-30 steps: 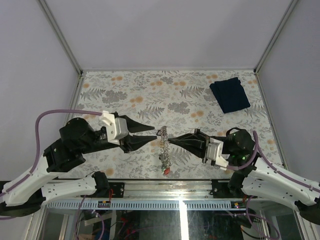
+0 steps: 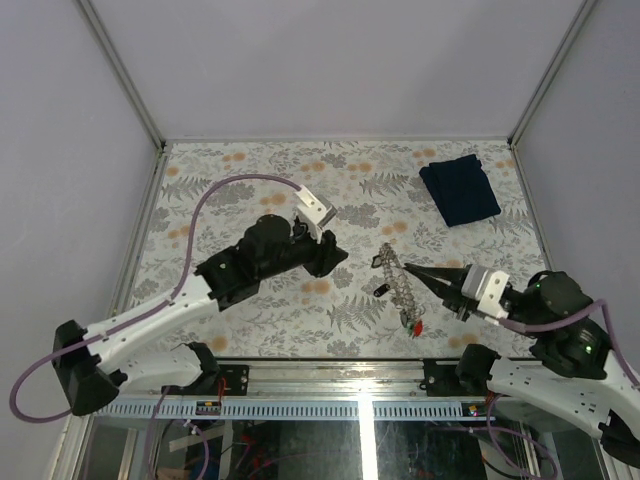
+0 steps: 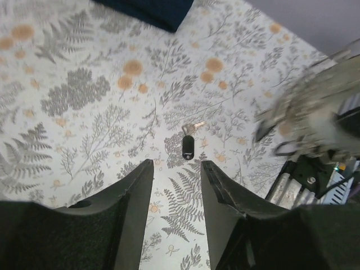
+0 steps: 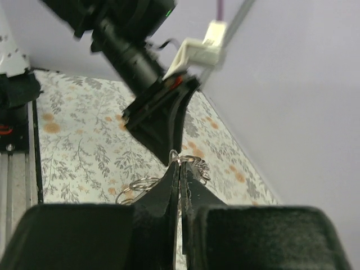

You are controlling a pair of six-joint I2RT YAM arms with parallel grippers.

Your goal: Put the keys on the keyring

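Note:
In the top view a silvery coiled keyring (image 2: 396,280) with a red end (image 2: 416,328) hangs by the tip of my right gripper (image 2: 407,267). The right wrist view has that gripper shut at the metal loops (image 4: 188,160), which show in front of and beside its fingertips. A single key with a black head (image 3: 188,147) lies on the patterned cloth, just left of the keyring from above. My left gripper is open above the cloth with nothing between its fingers, the key lying beyond its tips.
A folded dark cloth (image 2: 460,190) lies at the back right. Purple cables (image 2: 190,240) run along both arms. Grey walls (image 2: 330,70) bound the table, and a metal rail (image 2: 330,375) runs along its front. The back left of the table is clear.
My right gripper has drawn back to the right, carrying the keyring along. The left gripper has moved right and turned downward. The black-headed key now shows on the cloth from above.

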